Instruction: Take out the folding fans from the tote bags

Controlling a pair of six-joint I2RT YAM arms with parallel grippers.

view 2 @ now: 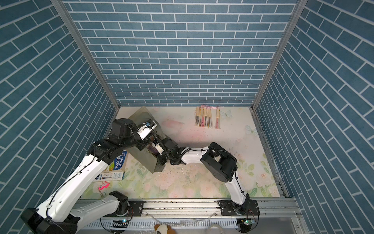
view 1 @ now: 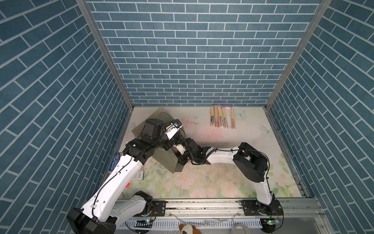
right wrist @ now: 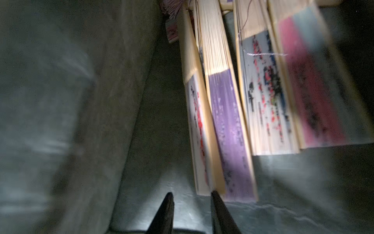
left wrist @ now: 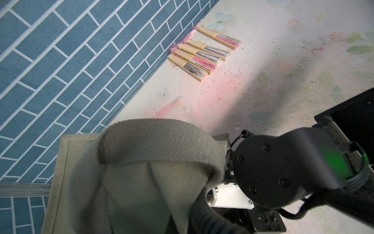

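A grey-green tote bag (view 1: 163, 159) lies at the left of the table. My left gripper (view 1: 174, 128) is over it, with the bag's strap filling the lower left wrist view; its fingers are hard to make out, but it looks shut. My right gripper is inside the bag, part open with nothing between its fingers, just short of the lower ends of several folding fans (right wrist: 229, 132), one purple, others white or pink. Several more fans (view 1: 222, 117) lie in a row at the back right of the table.
Books (view 2: 116, 163) and a pink trinket (view 2: 103, 186) lie at the front left, by my left arm. The table (view 1: 272, 163) is clear at the right and between the bag and the row of fans, apart from my right arm.
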